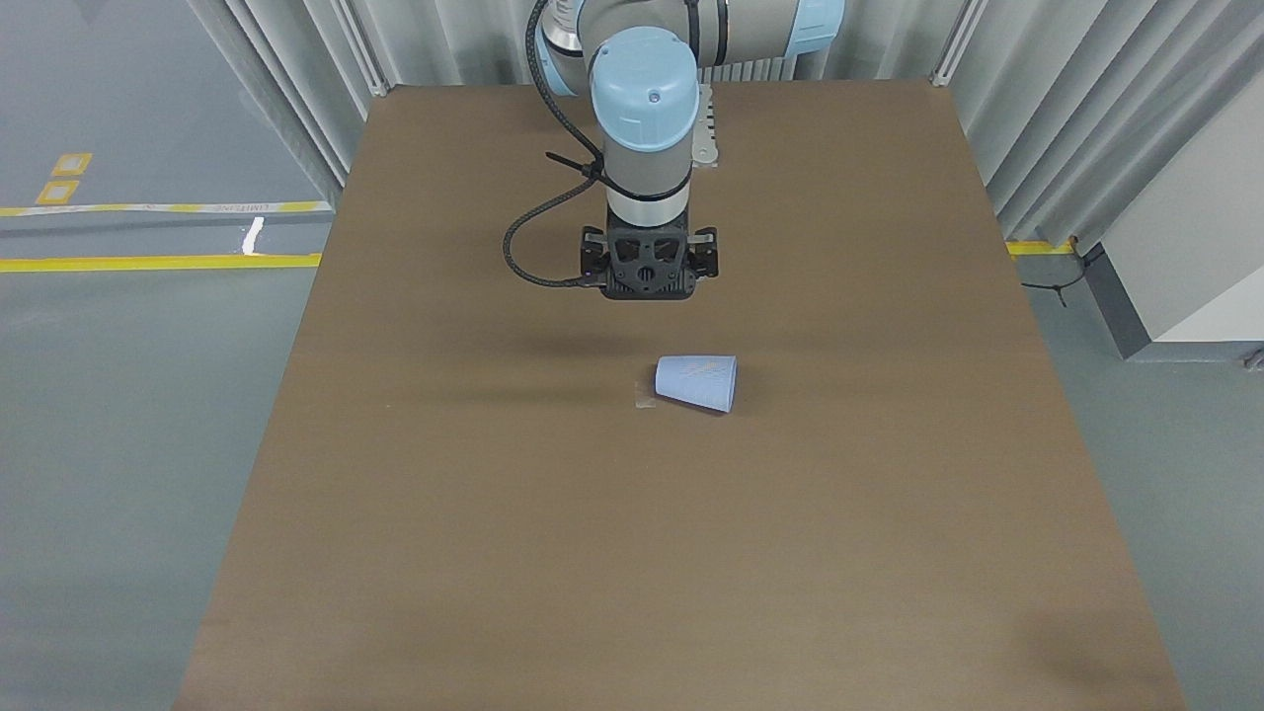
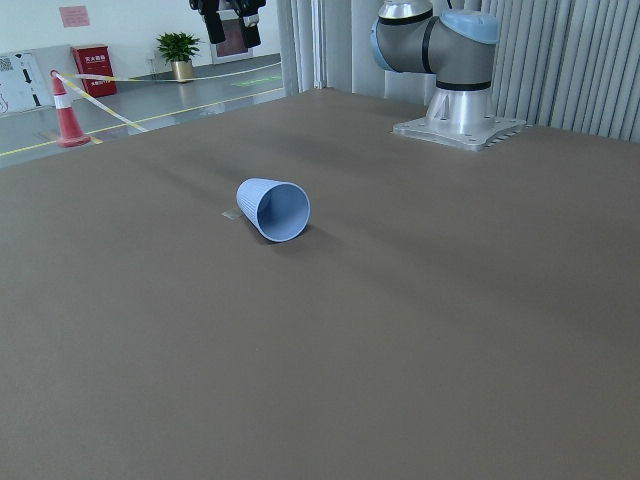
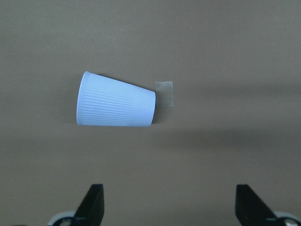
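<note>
A light blue ribbed cup [image 1: 694, 381] [image 2: 273, 208] [image 3: 115, 101] lies on its side on the brown table, its mouth toward the left camera, with a small clear piece of tape [image 3: 164, 93] at its base end. My gripper hangs above the table; in the front view it is behind the cup, and in the wrist view its two fingers stand wide apart below the cup, with nothing between them.
The table [image 1: 675, 557] [image 2: 320, 370] is otherwise clear around the cup. The arm's base plate [image 2: 420, 132] sits toward the back. Curtains line the back edge, and floor lies beyond the table's sides.
</note>
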